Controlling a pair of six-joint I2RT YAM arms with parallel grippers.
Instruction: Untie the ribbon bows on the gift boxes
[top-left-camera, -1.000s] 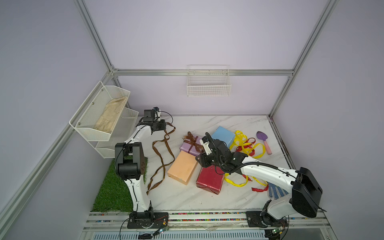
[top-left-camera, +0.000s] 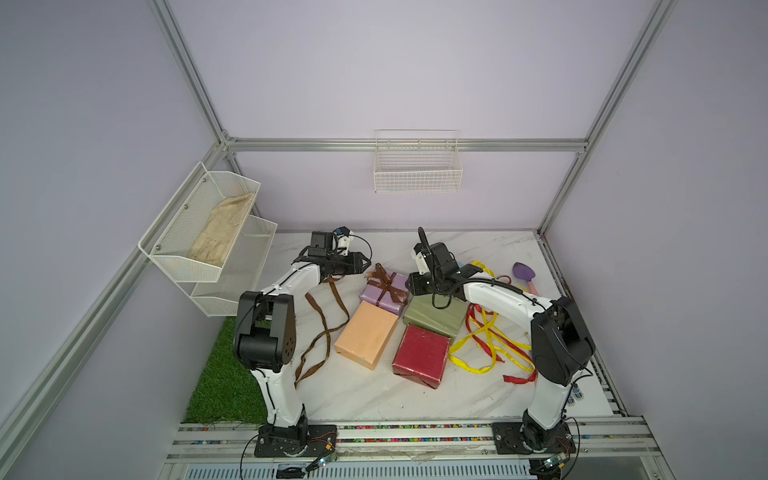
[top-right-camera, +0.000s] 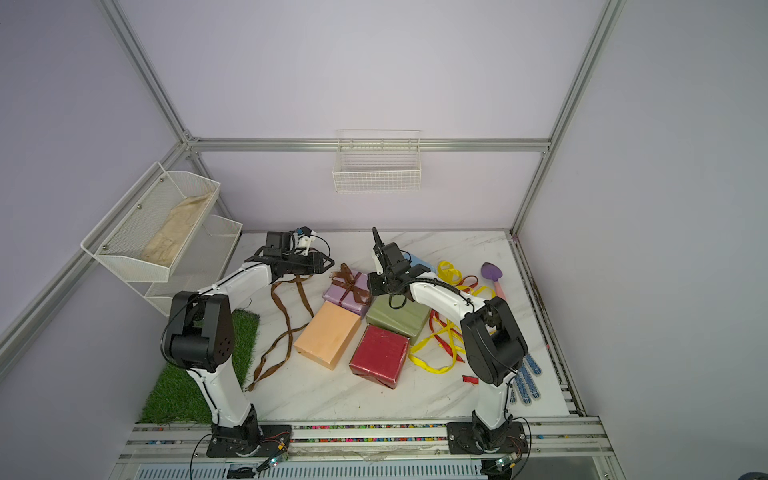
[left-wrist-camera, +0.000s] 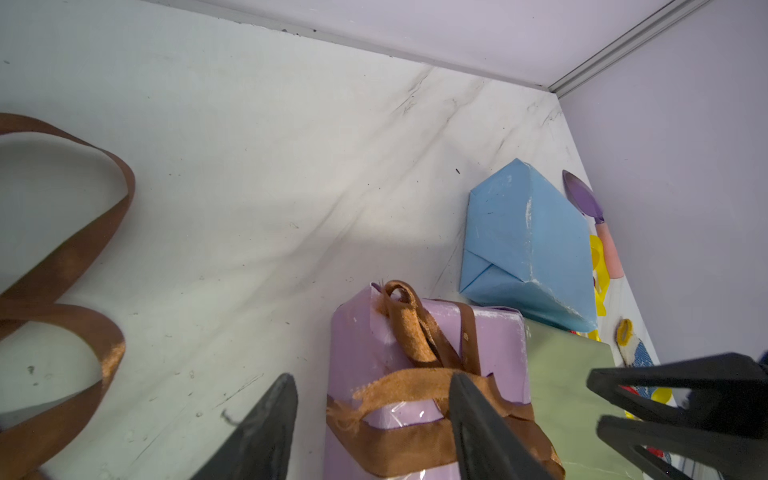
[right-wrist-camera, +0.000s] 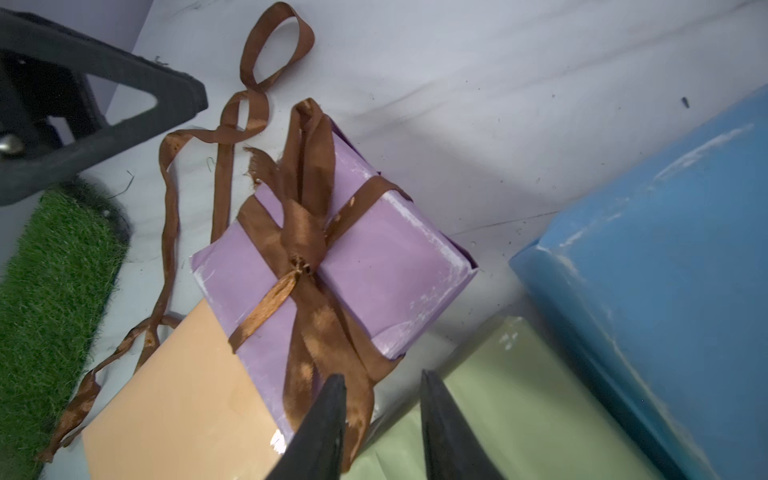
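Note:
The purple gift box (right-wrist-camera: 400, 272) carries a brown ribbon bow (right-wrist-camera: 304, 232), its loops and tails across the top. My left gripper (top-left-camera: 358, 262) hangs open just left of and above it; in the left wrist view its fingers frame the bow from above. My right gripper (top-right-camera: 376, 281) is at the box's right side; in the right wrist view its fingers stand at the lower ribbon tails, and whether they grip them is unclear. The orange (top-left-camera: 366, 334), red (top-left-camera: 420, 357) and green (top-right-camera: 397, 320) boxes show no ribbon on top.
A blue box (left-wrist-camera: 528, 240) stands behind. Loose brown ribbon (top-right-camera: 284, 352) lies left, yellow (top-left-camera: 472, 368) and red ribbons right, with a purple spatula (top-right-camera: 491, 270). A wire shelf (top-left-camera: 209, 232) is on the left wall. The table's back middle is mostly clear.
My left gripper has moved right toward the purple box. My right gripper has moved up and toward the back, its arm folding inward.

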